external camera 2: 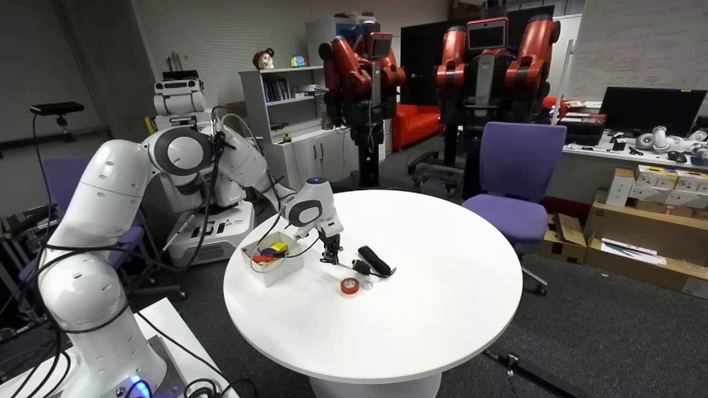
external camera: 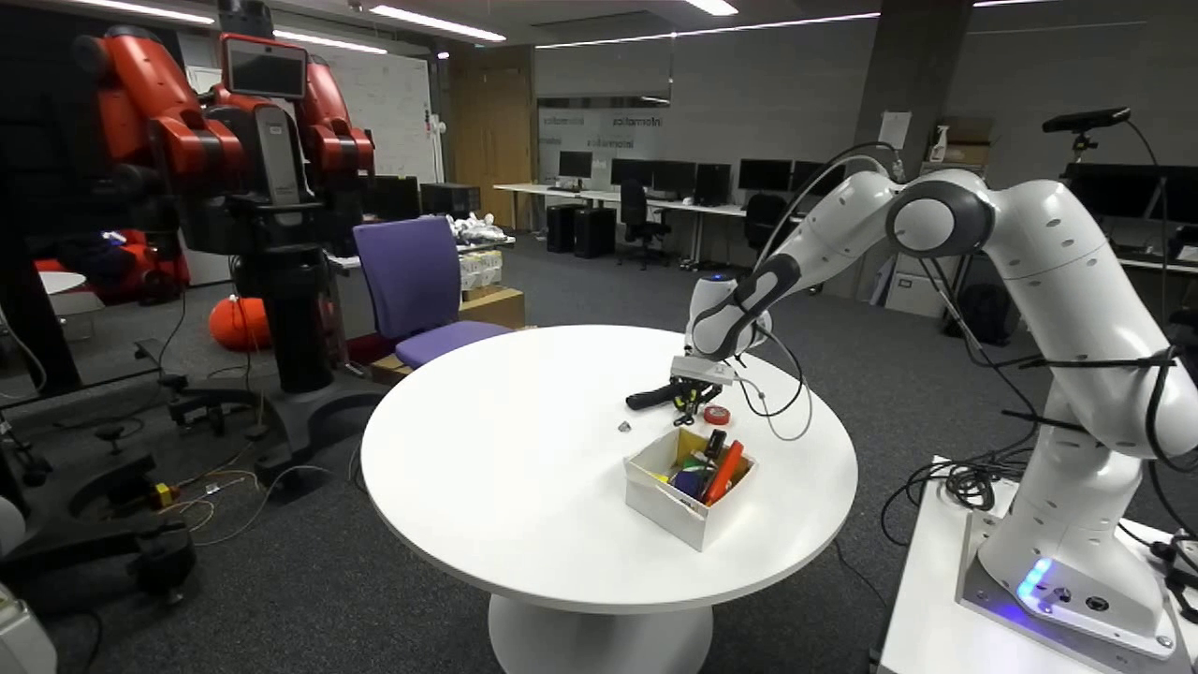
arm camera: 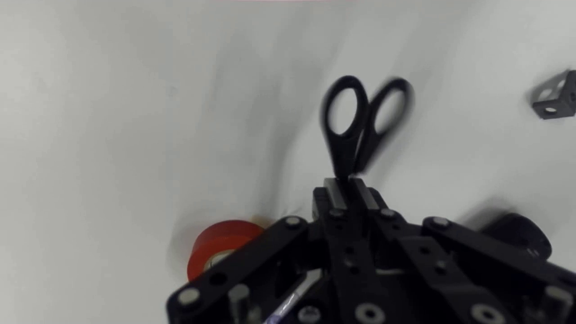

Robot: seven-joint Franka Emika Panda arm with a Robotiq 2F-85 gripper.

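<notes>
A pair of black-handled scissors (arm camera: 345, 129) is pinched between the fingertips of my gripper; both handle loops point away from the palm in the wrist view. The gripper is shut on them, and they appear lifted a little, with a blurred shadow on the table beneath. In exterior view 1 the gripper (external camera: 693, 402) hangs over the round table, behind the open white box (external camera: 664, 507). That box holds several tools, among them an orange-red one (external camera: 724, 473) and a yellow one (external camera 2: 279, 247).
A red tape roll (external camera 2: 349, 286) lies near the gripper. Close by are a long black object (external camera 2: 375, 261) and a small grey bracket (arm camera: 559, 100). The left part of the white table (external camera: 483, 438) is clear in exterior view 1.
</notes>
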